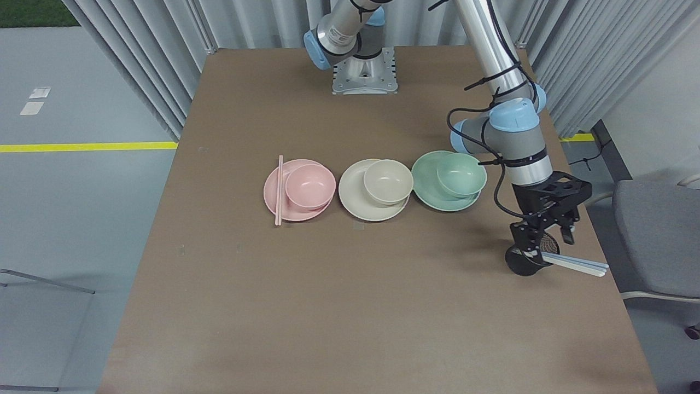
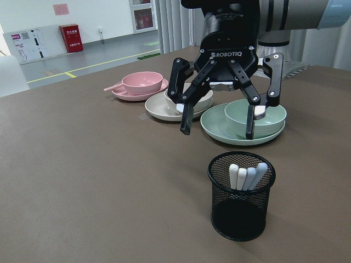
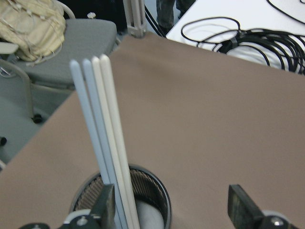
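A black mesh cup (image 2: 238, 213) holds two white and two light blue chopsticks (image 3: 112, 124), standing near the table's right side in the front view. My gripper (image 2: 218, 129) is open above and to one side of the cup, its fingers empty. In the wrist view the chopsticks rise beside the left finger (image 3: 102, 210); the right finger (image 3: 240, 210) is clear of them.
Pink plate (image 1: 270, 197) with bowl (image 1: 310, 187) and pink chopsticks (image 1: 279, 190), white plate (image 1: 351, 197) with bowl (image 1: 388, 180), and green plate (image 1: 426, 190) with bowl (image 1: 461, 174) stand in a row. The near half of the table is clear.
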